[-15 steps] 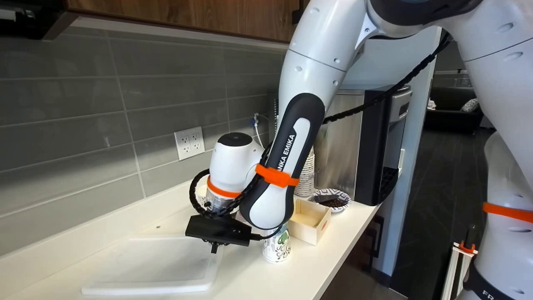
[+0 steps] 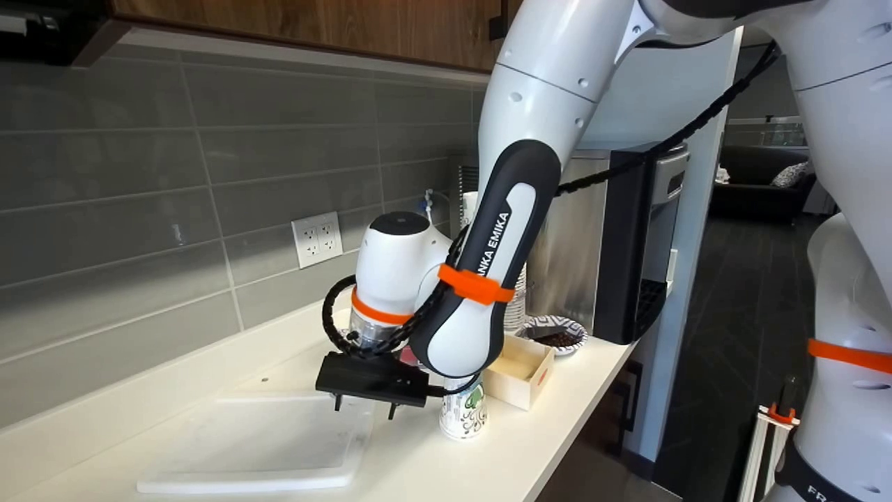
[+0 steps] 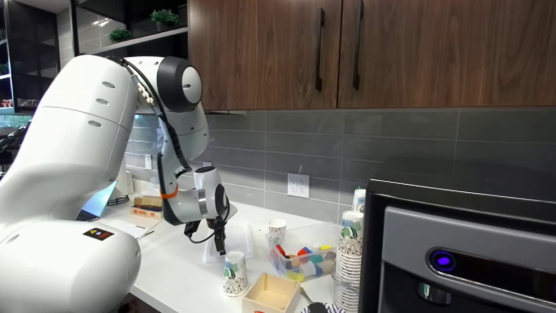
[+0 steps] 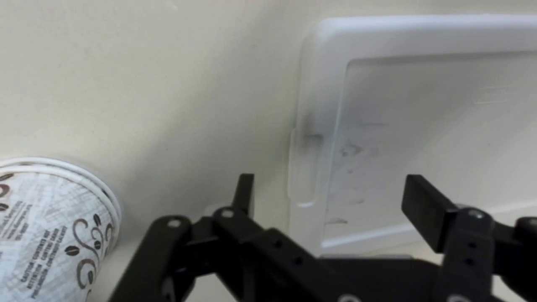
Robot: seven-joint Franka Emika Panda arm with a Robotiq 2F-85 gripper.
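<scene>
My gripper (image 2: 365,407) hangs above the counter at one end of a white plastic bin lid. Its fingers (image 4: 245,193) are spread apart, and nothing is between them in the wrist view. Below the gap lies the lid's short edge with its handle slot. A patterned paper cup (image 3: 235,274) stands upside down on the counter beside the lid, apart from the gripper. The cup's base and rim show at the lower left of the wrist view.
A wooden box (image 3: 272,293) sits close to the inverted cup. Behind are a clear bin (image 3: 305,261) of colourful items, another cup (image 3: 277,230) and a tall cup stack (image 3: 349,261). A black-and-steel machine (image 2: 623,242) bounds the far end. Bare counter separates lid and cup.
The gripper's fingers have gone from together to apart. In exterior view 1, the arm has risen a little and shifted slightly right. Lid, cup and box stay put.
</scene>
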